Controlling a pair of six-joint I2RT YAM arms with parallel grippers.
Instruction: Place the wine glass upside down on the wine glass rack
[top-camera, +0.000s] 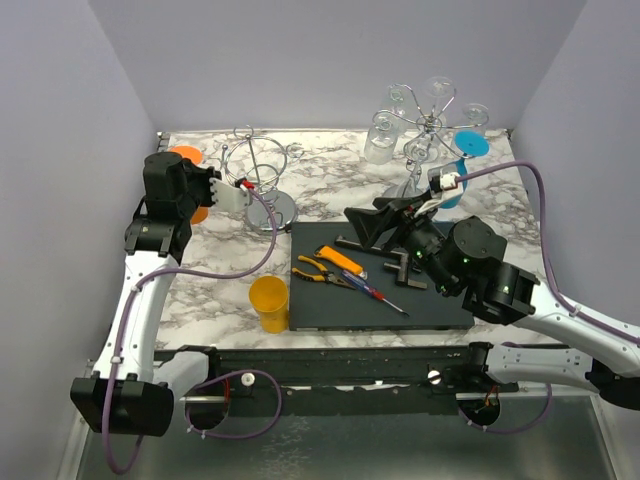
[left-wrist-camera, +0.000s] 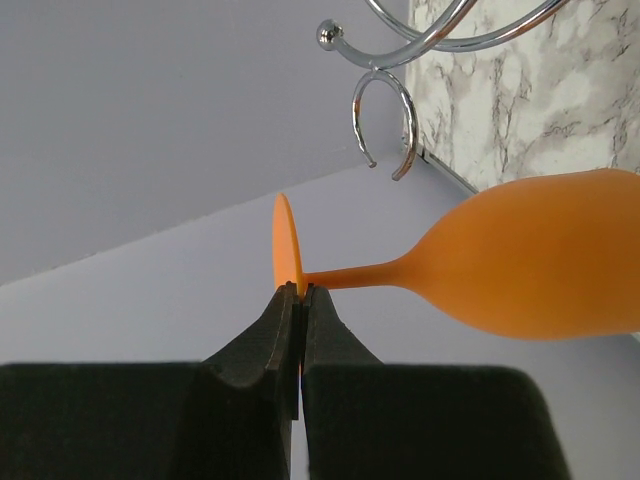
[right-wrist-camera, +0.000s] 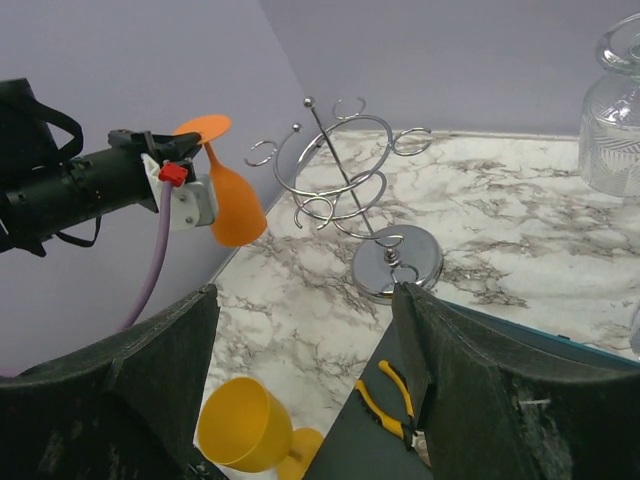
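Observation:
An orange wine glass (left-wrist-camera: 520, 250) is upside down, foot up and bowl down, in my left gripper, which is shut on its thin foot. In the right wrist view that glass (right-wrist-camera: 238, 210) is left of an empty chrome rack (right-wrist-camera: 385, 160) on a round base (right-wrist-camera: 420, 265); in the left wrist view a hook ring of the rack is just beyond it. My right gripper (top-camera: 372, 222) stands open over the grey mat, nothing between its fingers.
A second rack with clear glasses (top-camera: 380, 140) and a blue glass (top-camera: 470, 145) stands back right. Pliers, cutter, screwdriver and metal tools lie on the mat (top-camera: 370, 315). A yellow cup (top-camera: 269, 304) stands front left. Walls close in the sides and back.

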